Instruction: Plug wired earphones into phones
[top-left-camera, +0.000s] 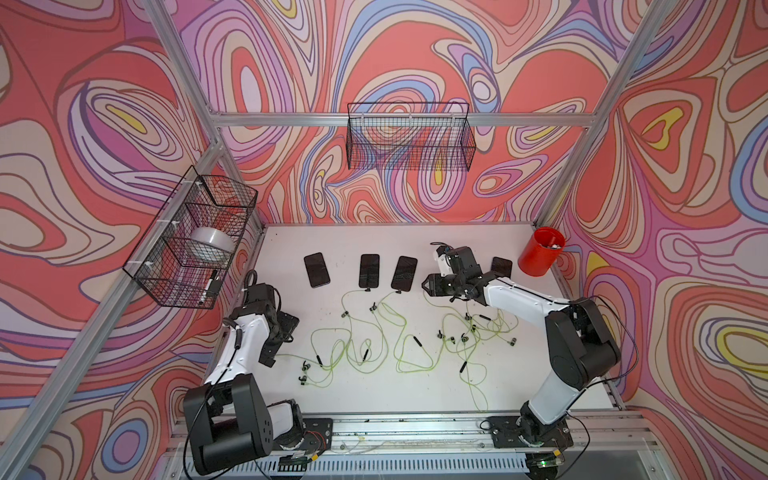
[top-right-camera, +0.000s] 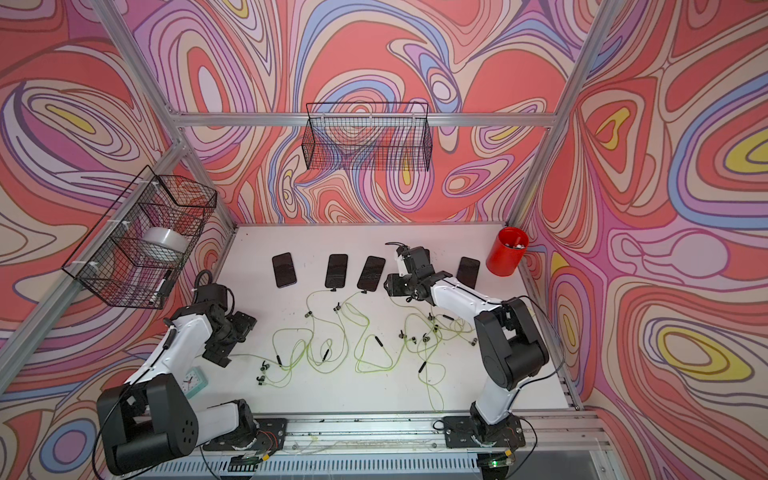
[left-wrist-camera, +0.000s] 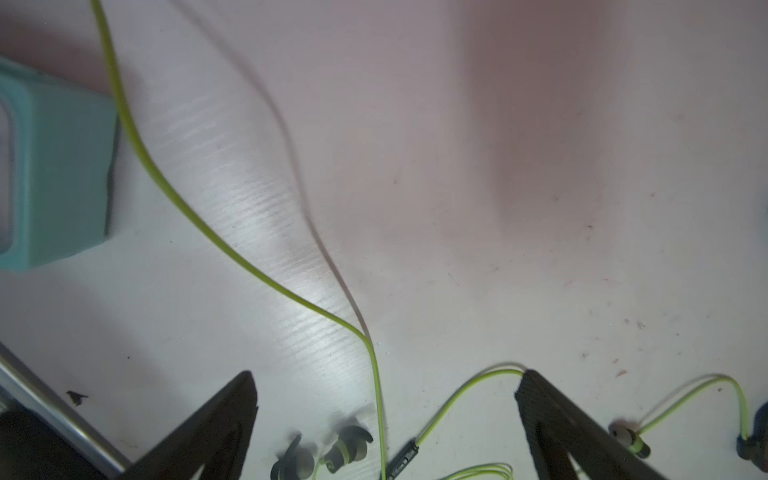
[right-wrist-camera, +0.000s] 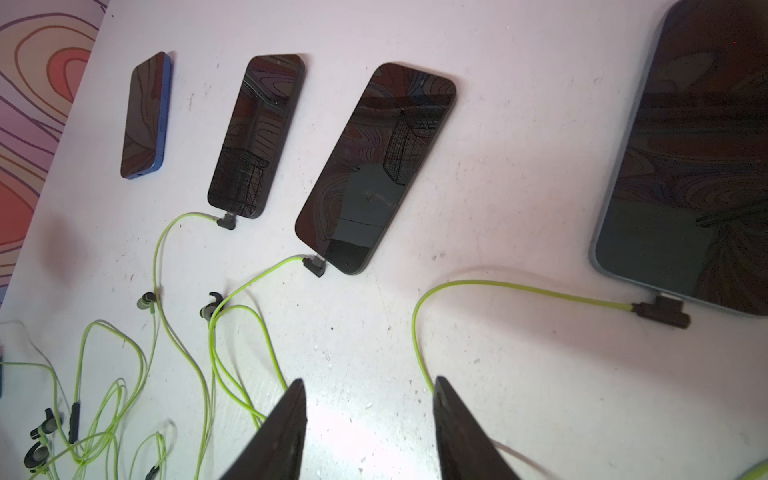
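My left gripper stands open over the table's left side, nothing between its fingers. Below it, a green earphone cable (left-wrist-camera: 240, 260) curves out of the top left of the left wrist view; its end is out of sight. Several phones lie in a row. The leftmost, a blue-edged phone (right-wrist-camera: 145, 116), has no plug at its bottom edge. Black plugs sit at the bottom edges of the second phone (right-wrist-camera: 257, 136), third phone (right-wrist-camera: 376, 168) and larger fourth phone (right-wrist-camera: 688, 160). My right gripper is open and empty, above the table near that fourth phone.
Tangled green earphones (top-left-camera: 364, 344) spread over the front half. A teal-framed clock (top-right-camera: 192, 382) lies at the left front, close to the left arm. One more phone (top-right-camera: 468, 272) and a red bucket (top-left-camera: 541, 251) are on the right. The white table behind the leftmost phone is clear.
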